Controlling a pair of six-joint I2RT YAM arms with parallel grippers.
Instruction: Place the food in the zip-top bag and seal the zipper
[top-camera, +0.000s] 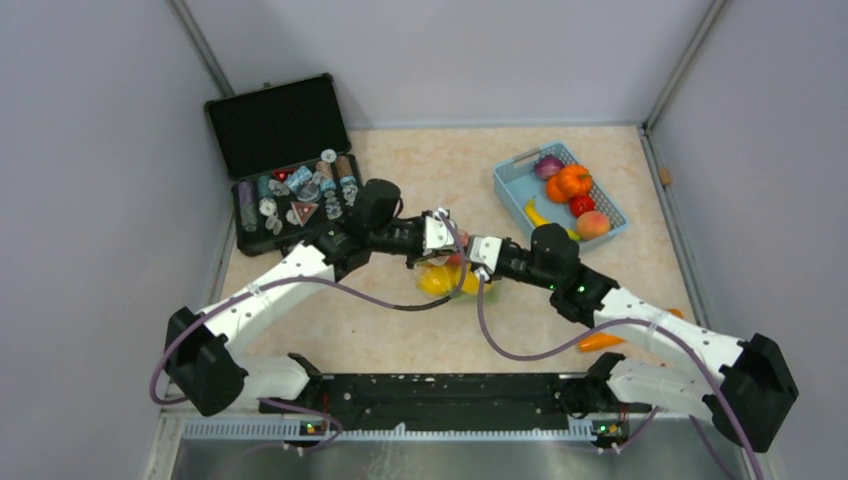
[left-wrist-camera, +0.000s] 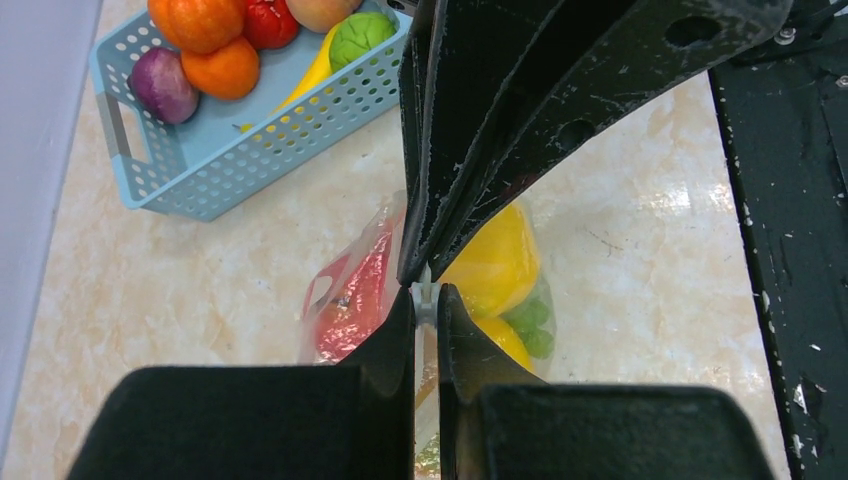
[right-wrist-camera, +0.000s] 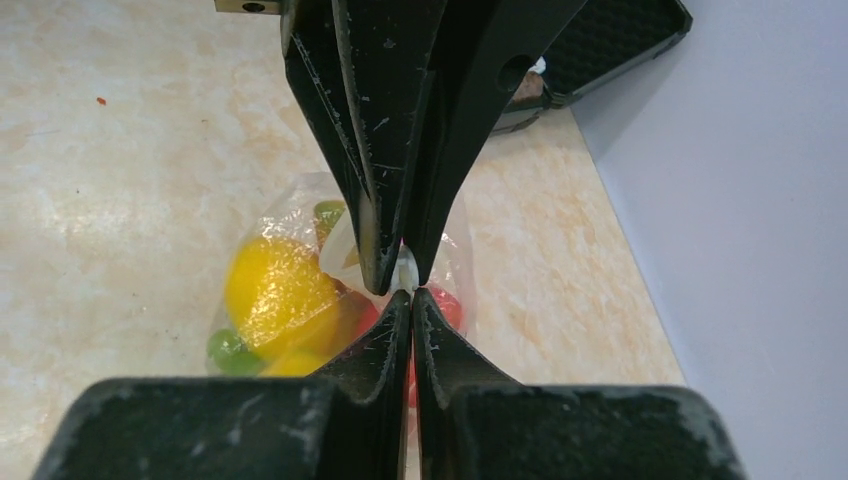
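The clear zip top bag (top-camera: 438, 281) rests at mid-table below both arms, with yellow, red and green food inside. In the left wrist view, yellow food (left-wrist-camera: 500, 262) shows through one side and a red item (left-wrist-camera: 352, 310) through the other. My left gripper is shut on a small white piece at the bag's zip top, and this white piece (right-wrist-camera: 404, 270) also shows in the right wrist view. Right beside it, my right gripper is shut, its tips touching or nearly touching the left one's. Nothing clear shows between its fingers. The grippers hide most of the zip line.
A blue basket (top-camera: 512, 190) of toy produce stands at the back right. An open black case (top-camera: 282, 130) with several small items lies at the back left. Orange food (top-camera: 600, 342) is partly hidden under the right arm. The front of the table is clear except for the orange food at the right.
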